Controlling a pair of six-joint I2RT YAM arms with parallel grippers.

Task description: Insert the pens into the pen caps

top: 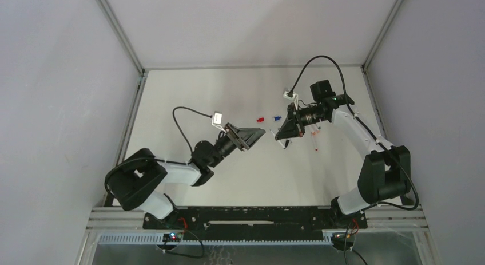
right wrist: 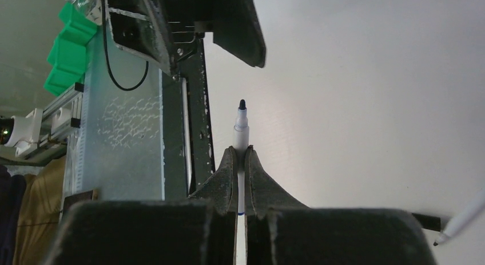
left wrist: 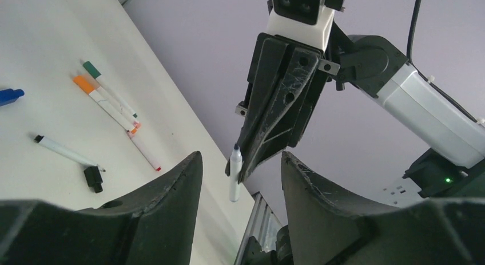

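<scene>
A white pen with a dark tip points up from my right gripper, which is shut on it. Across from it my left gripper is part open, nothing between its fingers, a short gap from the pen's tip. On the table lie a red cap, a blue cap, a black cap beside a white pen, and orange and green markers with a pink-ended pen to the right.
The white table is clear at the back left and front middle. Side walls and aluminium rails border it.
</scene>
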